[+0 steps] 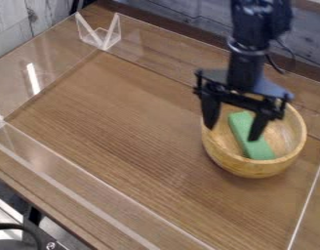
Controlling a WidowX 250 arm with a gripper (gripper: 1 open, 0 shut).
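The black gripper (237,117) hangs over a round wooden bowl (220,156) on the right, its two fingers spread apart, one toward the bowl's left side and one toward the right. A green elongated object (253,144) lies in the bowl, between and below the fingertips.
The wooden table (98,137) is largely clear on the left and front. A clear wire-like or plastic holder (100,32) stands at the back left. Black cables or parts show at the bottom-left corner.
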